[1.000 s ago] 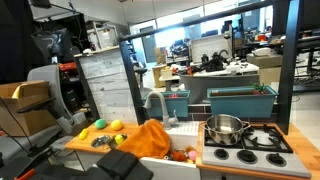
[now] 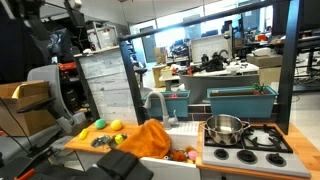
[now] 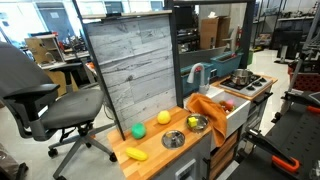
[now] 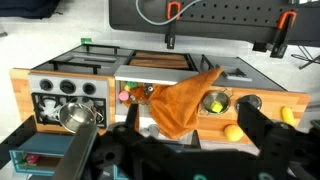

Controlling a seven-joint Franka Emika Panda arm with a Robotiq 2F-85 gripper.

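Note:
My gripper stands open in the wrist view, its dark fingers wide apart with nothing held between them. It hangs high above the toy kitchen, well clear of everything on the counter. Below it an orange cloth [image 4: 178, 105] is draped over the counter and the sink edge; exterior view 1 shows the same cloth [image 2: 146, 139] beside the tap. A steel pot [image 2: 226, 128] sits on the stove [image 2: 248, 154]. On the wooden counter a metal bowl [image 3: 197, 123] has something yellow in it, near a round metal lid [image 3: 173, 139].
Yellow [image 3: 164, 116] and green [image 3: 138, 130] round pieces and a long yellow piece [image 3: 136, 154] lie on the counter. Several small coloured pieces [image 2: 182, 155] are in the sink. A tap [image 2: 160, 106] and teal bins [image 2: 241, 104] stand behind; a frame post [image 2: 287, 65] rises at the right.
The dark arm has come further into exterior view 1 at the upper left. The cloth, pot and counter pieces have not moved.

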